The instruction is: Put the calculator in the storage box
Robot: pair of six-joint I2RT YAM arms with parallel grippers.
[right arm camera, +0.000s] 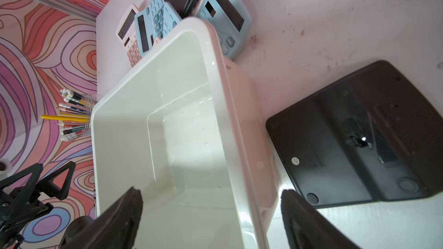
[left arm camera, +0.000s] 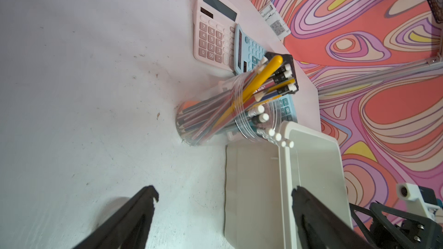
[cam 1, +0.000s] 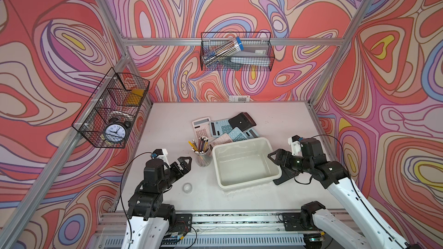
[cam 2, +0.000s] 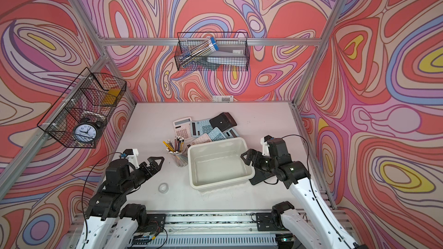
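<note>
An empty cream storage box (cam 1: 246,185) sits mid-table. Behind it calculators are piled: a pink one (cam 1: 201,129), light blue ones (cam 1: 221,127) and a black item (cam 1: 242,121) on top. My left gripper (cam 1: 181,166) is open with nothing between its fingers, left of the box near a pencil cup (left arm camera: 210,117). My right gripper (cam 1: 280,158) hovers at the box's right rim, its fingers apart and nothing held; in the right wrist view the rim runs between them.
A dark flat pad (right arm camera: 350,133) lies right of the box. A small clear ring (cam 1: 187,187) lies at front left. Wire baskets hang on the left, holding a clock (cam 1: 115,132), and at the back. The far right table is clear.
</note>
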